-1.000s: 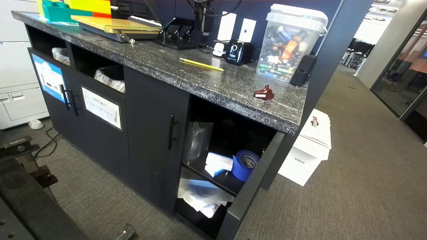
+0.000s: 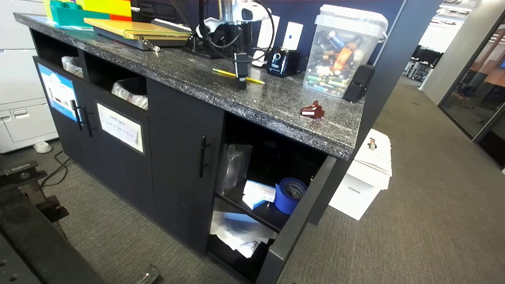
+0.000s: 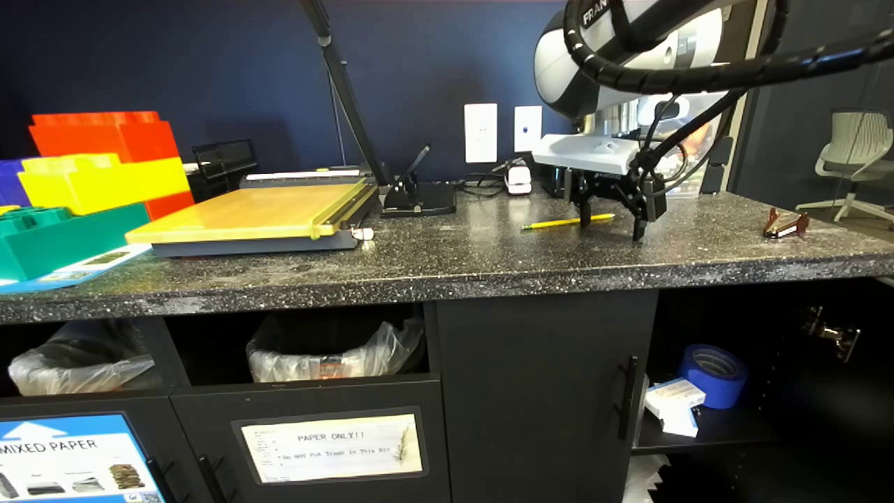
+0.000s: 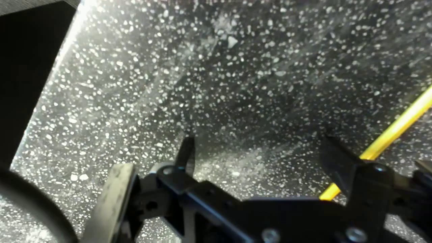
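Observation:
A yellow pencil (image 3: 551,223) lies on the dark speckled countertop (image 3: 469,251). My gripper (image 3: 612,228) is low over the counter at the pencil, pointing down with its fingers spread. Nothing shows between the fingers in the wrist view. There the pencil (image 4: 401,123) runs diagonally at the right and passes behind the right finger (image 4: 339,164), while the left finger (image 4: 186,156) stands over bare counter. In exterior view 1 a finger (image 2: 242,81) covers the pencil's middle. Whether it touches the pencil, I cannot tell.
A dark red staple remover (image 2: 313,111) sits near the counter's right end. Behind it stands a clear bucket of batteries (image 2: 338,59). A yellow paper cutter (image 3: 255,214) is to the left. Below, a cabinet door (image 2: 298,217) hangs open, with blue tape (image 2: 287,201) inside.
The arm has come down from above the back of the counter, and the gripper is now at the pencil. The pencil and the other things have not visibly moved.

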